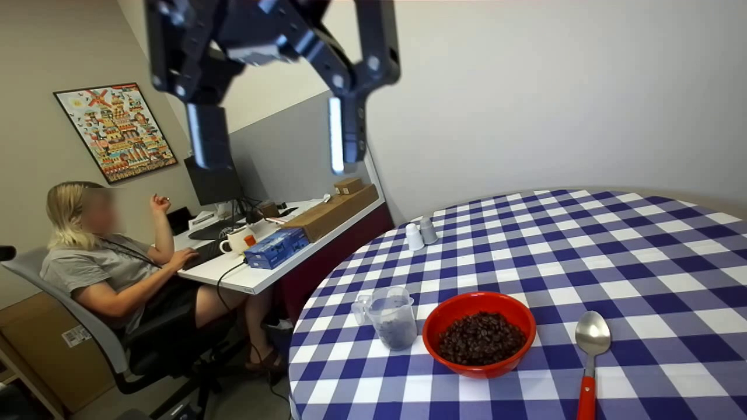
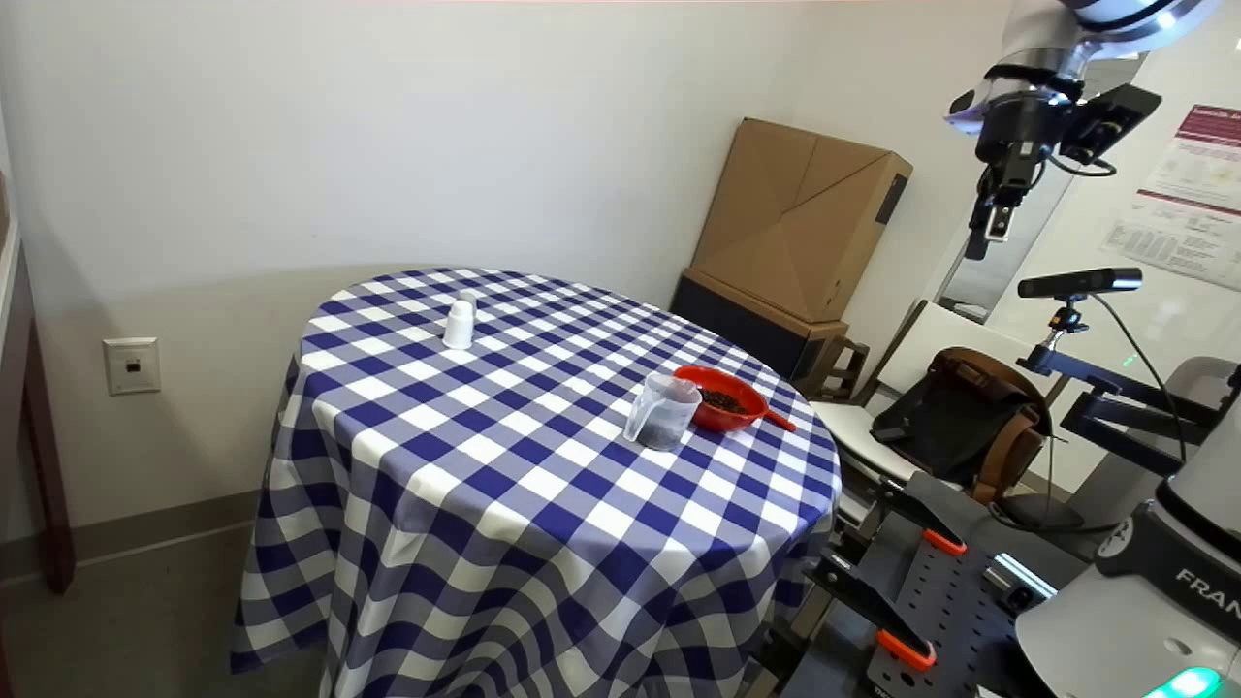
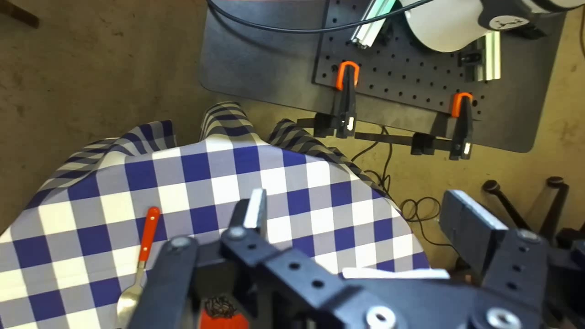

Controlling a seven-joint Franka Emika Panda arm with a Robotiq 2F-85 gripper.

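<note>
My gripper (image 1: 273,150) hangs open high above the table, its fingers wide apart with nothing between them. A red bowl (image 1: 435,347) of dark beans (image 1: 481,338) rests on the checked cloth. Beside it stands a clear measuring cup (image 1: 395,325) with a handle and something grey showing inside. On the bowl's other side lies a metal spoon (image 1: 593,335) with a red handle (image 3: 148,233). From the wrist, only a sliver of the bowl (image 3: 223,321) appears past the gripper's links; the cup's body cannot be made out there.
White and grey shakers (image 2: 459,325) stand near the table's far side. The round table (image 2: 558,372) has broad clear cloth around these things. A person sits at a desk (image 1: 252,280) off to the side. Clamps (image 3: 346,98) and a camera on a stand (image 2: 1076,283) are near the robot base.
</note>
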